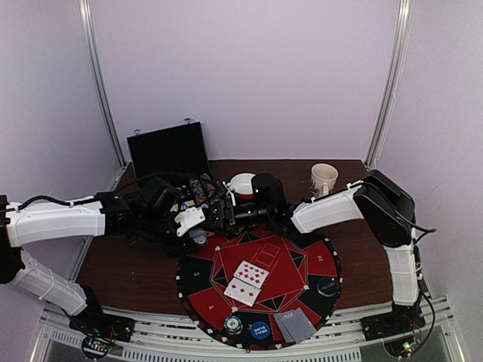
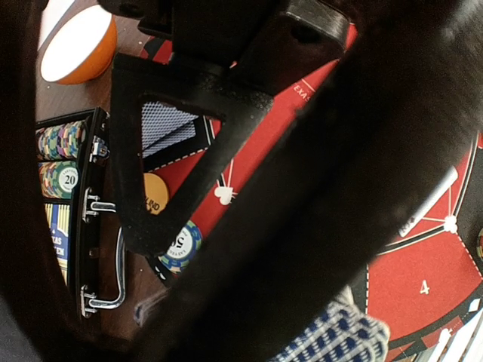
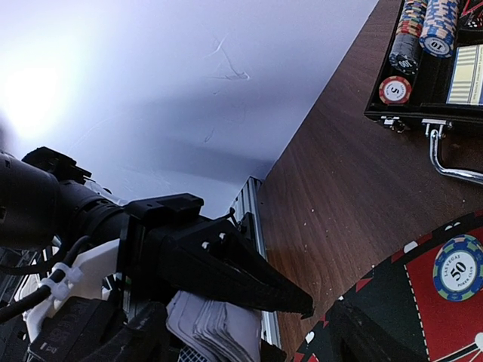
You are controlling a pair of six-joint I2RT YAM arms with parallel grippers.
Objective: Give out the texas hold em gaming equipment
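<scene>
A stack of playing cards [image 3: 215, 326] is pinched in my left gripper [image 1: 190, 220], which is shut on it. In the left wrist view, the blue-and-white patterned card backs [image 2: 332, 335] show blurred at the bottom edge. My right gripper [image 1: 220, 216] is close beside the left one, over the far-left part of the round red-and-black mat [image 1: 226, 260]. It looks part open, and whether its fingers touch the cards is hidden. Two face-up cards [image 1: 247, 283] lie mid-mat. Face-down grey cards [image 1: 295, 325], a blue button [image 1: 259, 330] and a chip [image 1: 233, 325] lie near its front edge.
The open chip case [image 1: 169, 151] stands at the back left, holding chip stacks [image 3: 436, 30] and card boxes [image 3: 466, 75]. An orange bowl with a white inside and a mug [image 1: 323, 179] are at the back. Both arms cover the mat's far-left side; bare table shows at the right.
</scene>
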